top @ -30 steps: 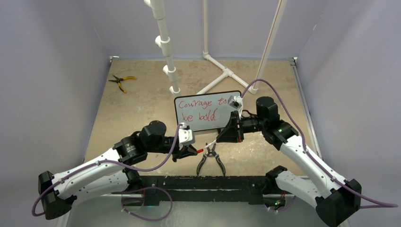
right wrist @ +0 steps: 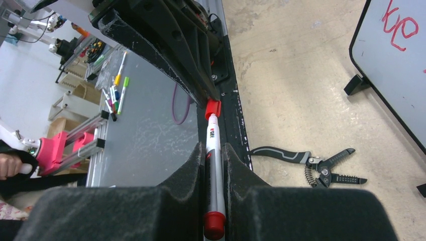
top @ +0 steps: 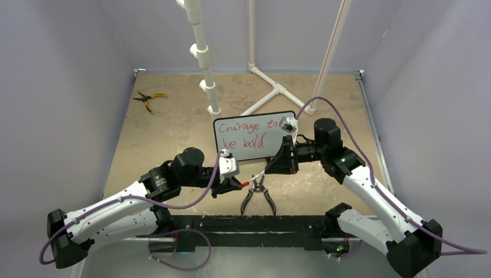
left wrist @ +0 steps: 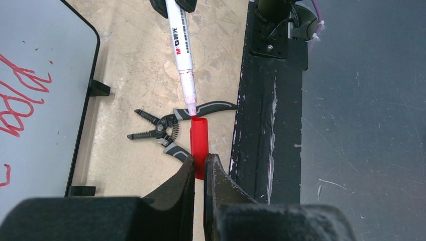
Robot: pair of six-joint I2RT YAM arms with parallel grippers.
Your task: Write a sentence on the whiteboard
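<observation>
The whiteboard bears red handwriting reading "Courage to be bold"; the right arm partly covers its right side. My right gripper is shut on the white marker, which has a red end. Facing it, my left gripper is shut on the red cap. In the left wrist view the marker's tip meets the cap's open mouth, close to its edge. Whether the tip has entered the cap cannot be told. Both grippers are in front of the whiteboard, above the table.
Grey-and-black wire strippers lie on the table below the two grippers. Yellow-handled pliers rest at the far left. White pipes stand behind the board. Much of the table's left side is bare.
</observation>
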